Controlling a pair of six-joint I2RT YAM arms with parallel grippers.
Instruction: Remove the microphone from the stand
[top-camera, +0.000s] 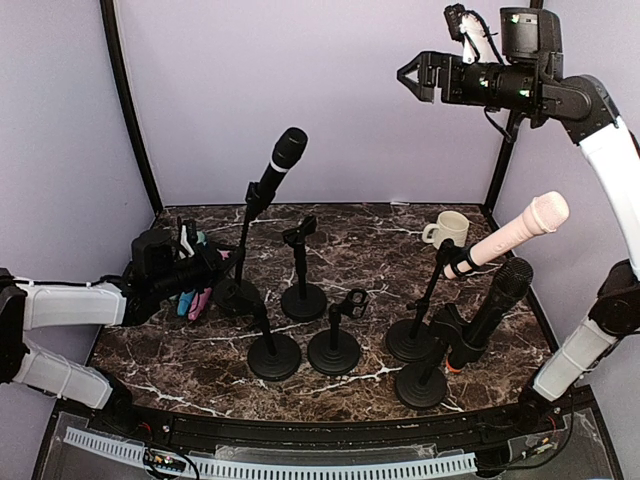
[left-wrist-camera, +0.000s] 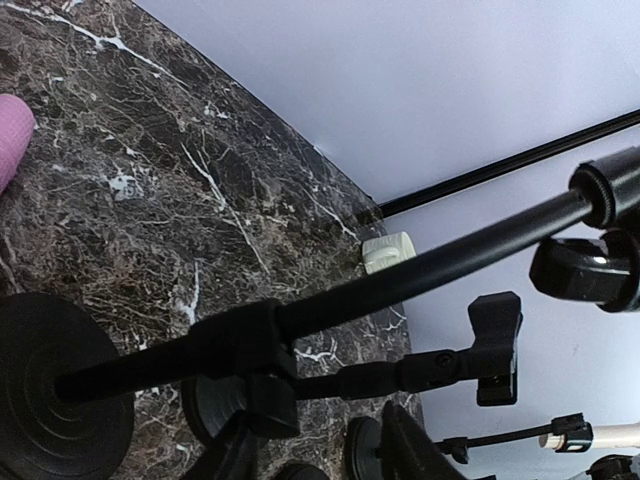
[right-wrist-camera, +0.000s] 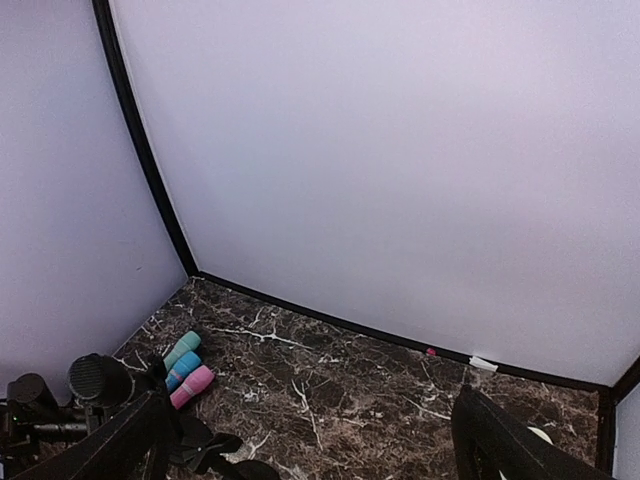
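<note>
A black microphone (top-camera: 287, 150) rests tilted atop the tall stand (top-camera: 241, 230) at the left. My left gripper (top-camera: 212, 268) is low beside that stand's pole; in the left wrist view the pole (left-wrist-camera: 430, 268) crosses just beyond the dark, blurred fingertips, and I cannot tell whether they touch it. My right gripper (top-camera: 412, 78) hangs high at the back right, open and empty, well away from that microphone.
Several empty stands stand mid-table. A white microphone (top-camera: 505, 235) and a black one (top-camera: 495, 310) sit on stands at the right. A mug (top-camera: 446, 228) is behind them; coloured objects (right-wrist-camera: 193, 385) lie at the left.
</note>
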